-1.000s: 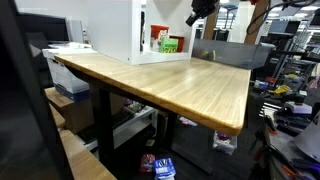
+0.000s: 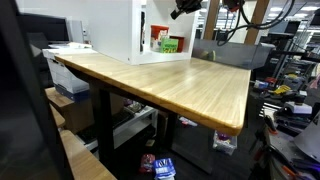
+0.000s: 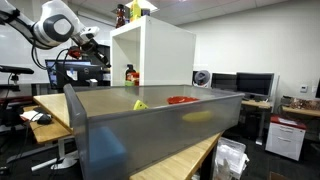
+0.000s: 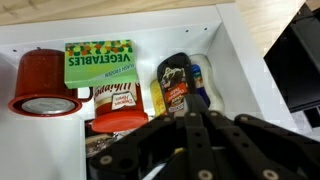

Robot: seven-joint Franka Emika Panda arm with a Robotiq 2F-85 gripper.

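My gripper hangs over a white shelf unit in the wrist view, its fingers shut with nothing visible between them. Exterior view 1 has the gripper (image 2: 175,14) high above the shelf's contents, and in exterior view 2 the gripper (image 3: 104,60) is left of the tall white cabinet. Below it in the wrist view are a green vegetables box (image 4: 98,65), a dark red mug (image 4: 46,94), a jar with an orange-red lid (image 4: 118,121) and a black-topped bottle with a red label (image 4: 176,84). The gripper body hides part of the lower view.
A white shelf wall (image 4: 232,62) runs along the right of these items. The wooden tabletop (image 2: 185,88) is largely clear. In exterior view 2, a grey bin (image 3: 150,135) stands in front, with a red item (image 3: 182,100) at its far side.
Over the last second my gripper has moved up and to the left in exterior view 1, above the shelf items. The items on the shelf look unmoved.
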